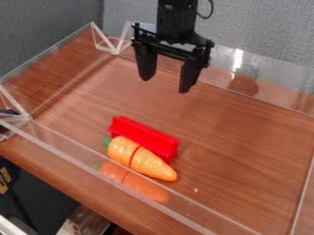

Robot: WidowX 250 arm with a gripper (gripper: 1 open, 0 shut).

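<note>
My black gripper (164,75) hangs over the back of the wooden surface, its two fingers wide apart with nothing between them. Toward the front left lie a red elongated block (146,135) and, just in front of it, an orange toy carrot (141,159) with a green end and visible segment lines. Both are well below my gripper in the view and apart from it.
Clear plastic walls (263,82) border the wooden surface (233,156); the carrot is close to the front wall, where its orange reflection shows. The middle and right of the surface are clear. Dark clutter sits outside at lower left.
</note>
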